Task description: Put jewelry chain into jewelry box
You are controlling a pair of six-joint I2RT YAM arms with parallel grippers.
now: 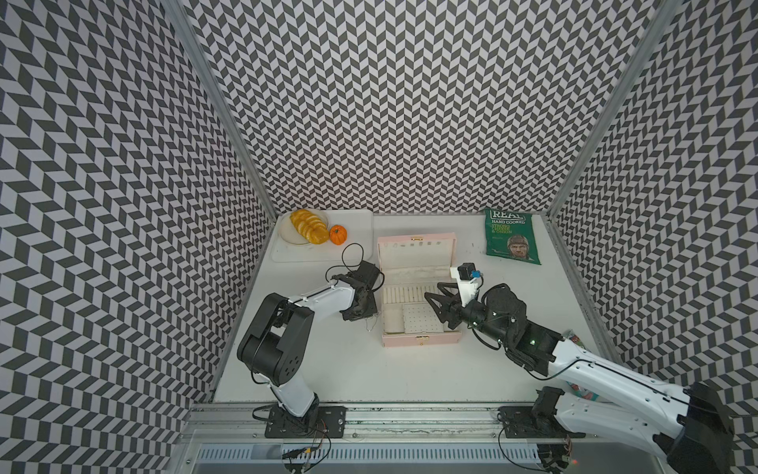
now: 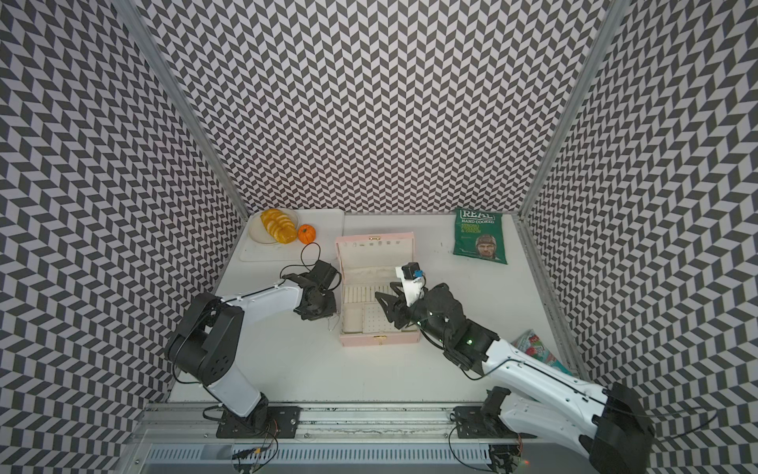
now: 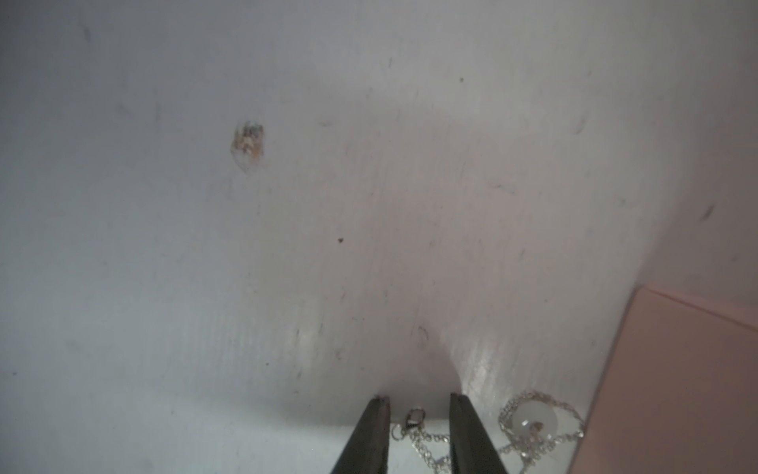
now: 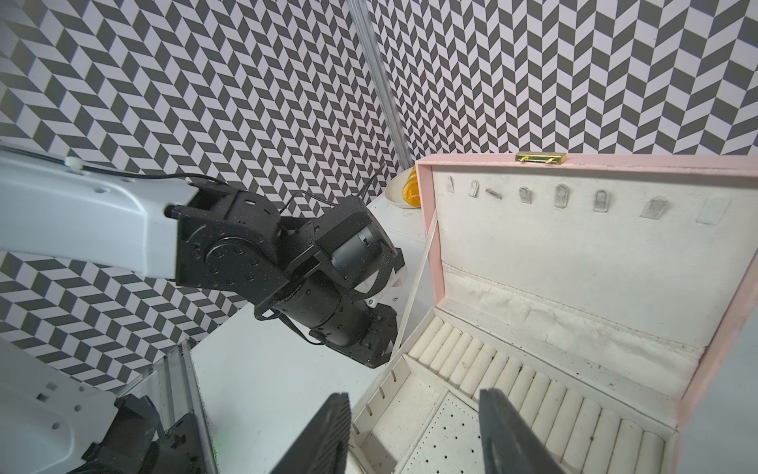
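Note:
A thin silver chain (image 3: 535,444) lies on the white table just left of the jewelry box. In the left wrist view my left gripper stands open, pointing down close over the chain, whose clasp end shows between its fingers. The chain's lower part runs out of that view. The pink jewelry box (image 1: 421,340) stands with its lid up, showing ring rolls and cream compartments. My right gripper hovers over the box, its fingers apart with nothing between them.
Behind the left arm are a white tray (image 1: 359,224), a plate with yellow food (image 1: 308,226) and a small orange (image 1: 338,234) pumpkin. A green chip bag (image 1: 512,237) lies at the back right, another colourful packet (image 2: 539,352) at the front right. The table's front middle is clear.

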